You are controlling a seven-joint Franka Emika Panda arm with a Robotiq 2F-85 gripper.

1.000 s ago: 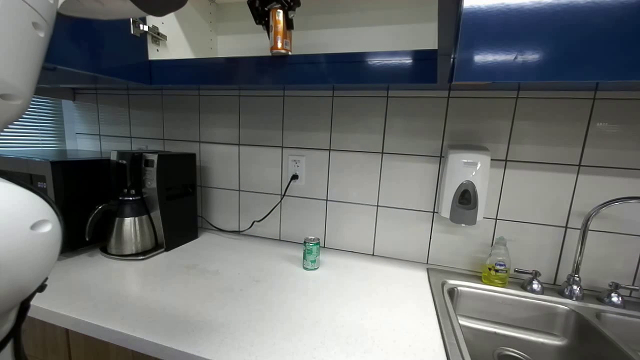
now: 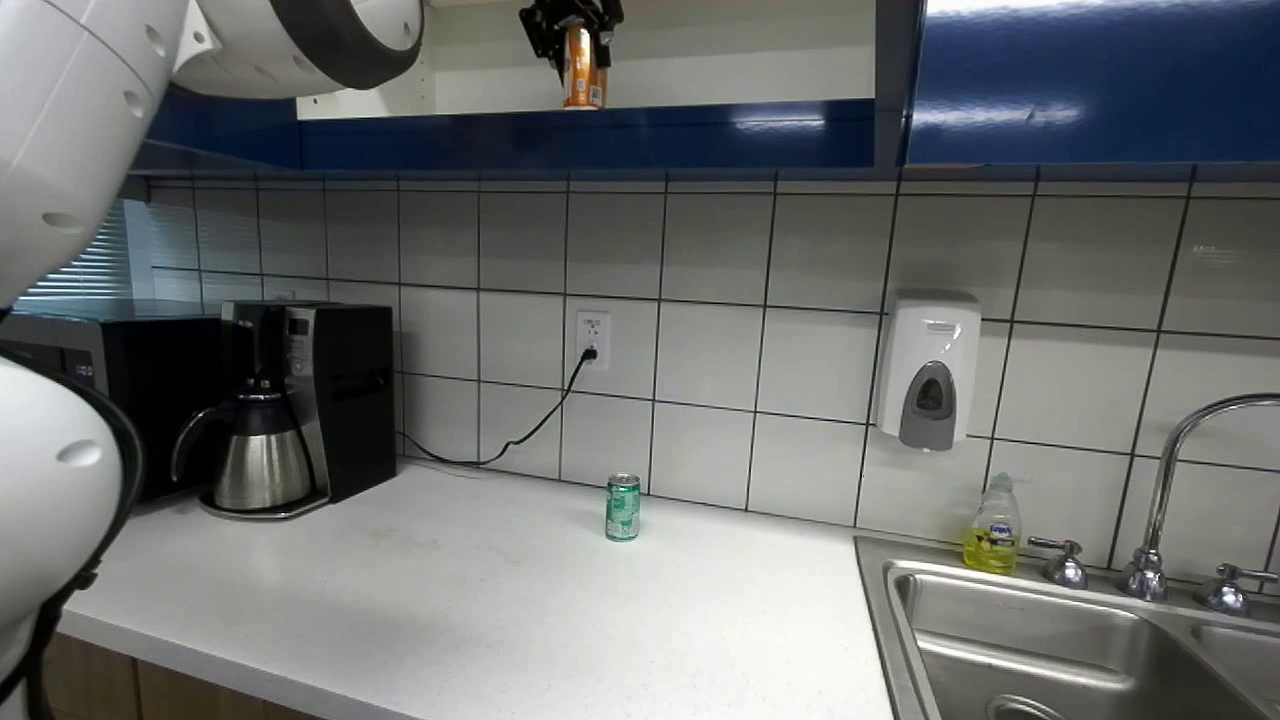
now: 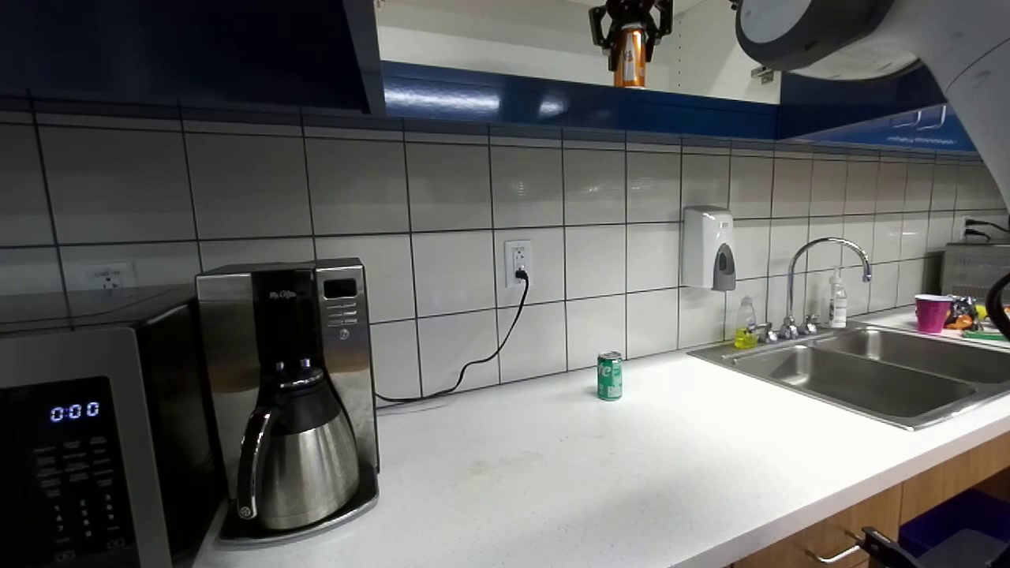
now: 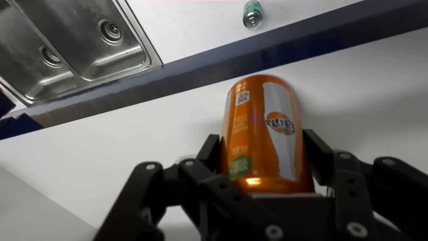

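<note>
An orange Fanta can (image 4: 256,132) is held between the two black fingers of my gripper, which is shut on its sides. Both exterior views show the can upright at the open wall cabinet, its lower end by the blue front edge (image 2: 720,138). In exterior view 2 the gripper (image 3: 631,33) reaches down over the can's top. Whether the can's bottom touches the cabinet floor (image 4: 120,152), I cannot tell. Down on the white counter stands a green can (image 2: 623,508), upright and apart from everything.
A coffee maker (image 3: 293,397) and a microwave (image 3: 85,426) occupy the counter's left end. To the right lie the sink (image 2: 1032,648), dish soap (image 2: 992,528) and a wall dispenser (image 2: 930,370). The cabinet floor around the held can looks clear.
In exterior view 1 my gripper and the orange can have shifted slightly to the right. The white arm has also swung right and now covers the cabinet door hinge.
</note>
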